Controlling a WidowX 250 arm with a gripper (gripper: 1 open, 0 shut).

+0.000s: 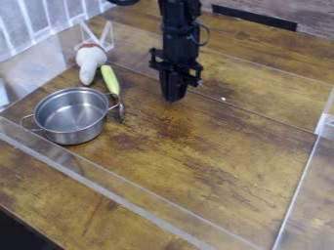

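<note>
My black gripper (174, 90) hangs at the end of the black arm at the top centre of the camera view, low over the wooden table, with its fingers close together and nothing visible between them. To its left lie a steel pot (70, 116) with handles, a green and pale long object (111, 81) and a white plush toy (92, 59). A thin utensil stands or lies by the pot's right side, too small to tell which.
The wooden table (209, 176) is bare in the middle, right and front. Clear panels run along the left, front and right edges.
</note>
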